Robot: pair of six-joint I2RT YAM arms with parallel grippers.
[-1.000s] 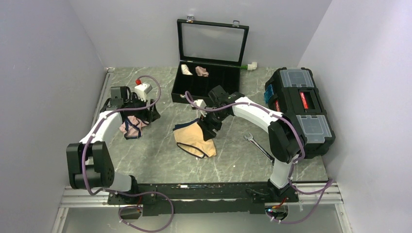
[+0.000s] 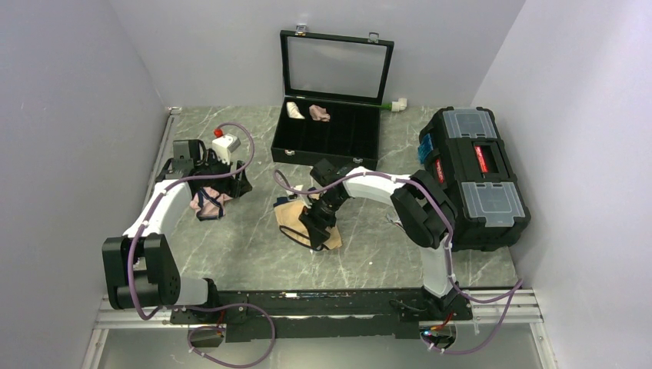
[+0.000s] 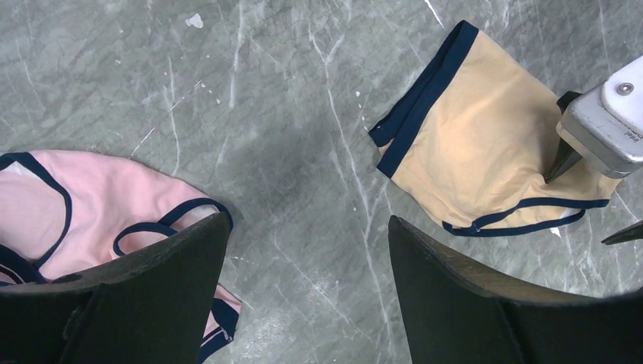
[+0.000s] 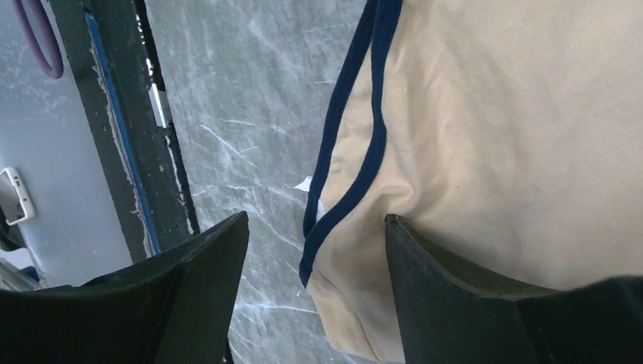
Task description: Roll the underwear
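Note:
Beige underwear with navy trim (image 2: 291,218) lies flat on the table in front of the black box. My right gripper (image 2: 316,240) is over its front edge, fingers apart. In the right wrist view one finger (image 4: 447,280) presses against the beige cloth (image 4: 515,136), while the other finger (image 4: 189,280) is over bare table beyond the navy trim. Pink underwear with navy trim (image 3: 114,189) lies loosely folded at the left. My left gripper (image 2: 244,183) hovers right of it, open, with nothing between its fingers. In the left wrist view one of the right gripper's tips touches the beige cloth (image 3: 485,129).
An open black compartment box (image 2: 346,127) at the back holds a white roll (image 2: 294,110) and a pink roll (image 2: 319,113). A black toolbox (image 2: 480,177) stands at the right. Free table lies between the two garments.
My right gripper has moved left and toward the front, from the beige underwear's right side to its front edge. The left arm shifted only slightly.

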